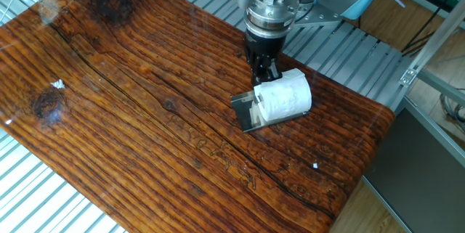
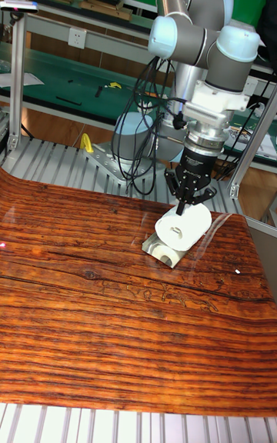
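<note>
A white paper roll [image 1: 285,96] lies on its side in a metal holder [image 1: 245,115] on the wooden table. In exterior view 3, the roll's round end [image 2: 175,231] with its core hole faces the camera, above the shiny holder plate [image 2: 163,253]. My black gripper [image 1: 265,80] points down at the roll's upper rear edge, close to it or touching. From exterior view 3 the gripper [image 2: 188,206] stands over the roll's top. Whether its fingers are apart or together is unclear, as they are small, dark and partly overlapping the roll.
Small white scraps lie on the table, one [image 1: 314,165] to the right of the holder and another [image 1: 58,84] far left. Most of the wooden tabletop [image 1: 138,139] is bare. Behind it runs a ribbed metal bench [image 1: 356,55].
</note>
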